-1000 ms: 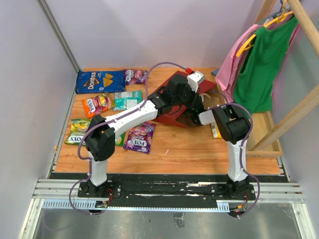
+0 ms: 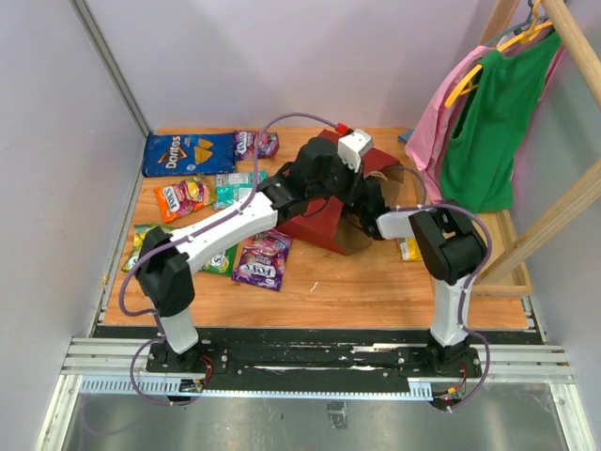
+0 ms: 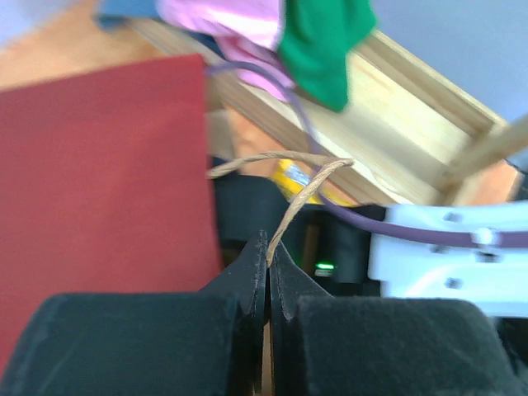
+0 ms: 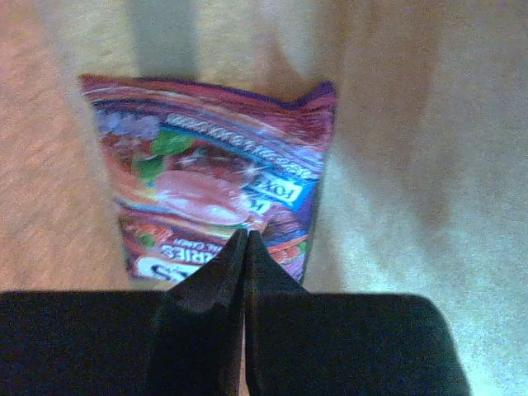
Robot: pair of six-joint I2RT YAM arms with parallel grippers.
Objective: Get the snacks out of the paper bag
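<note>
The red paper bag (image 2: 319, 222) lies on its side mid-table, its brown mouth facing right. My left gripper is shut on the bag's twisted paper handle (image 3: 299, 198), which sticks up from between its fingertips. A purple Foxs candy packet (image 4: 210, 177) lies inside the bag, seen in the right wrist view. My right gripper is shut with nothing between its fingers, its tips in front of the packet's lower part. In the top view the bag and the arms hide the right gripper's tips.
Several snacks lie left of the bag, among them a blue Doritos bag (image 2: 188, 154), an orange packet (image 2: 183, 198) and a purple packet (image 2: 263, 260). A yellow packet (image 2: 410, 249) is at right, near the wooden clothes rack (image 2: 507, 282). The front table is clear.
The left arm and bag have moved slightly left. Inside the bag, my right gripper's fingers closed in front of the purple Foxs candy packet without catching it.
</note>
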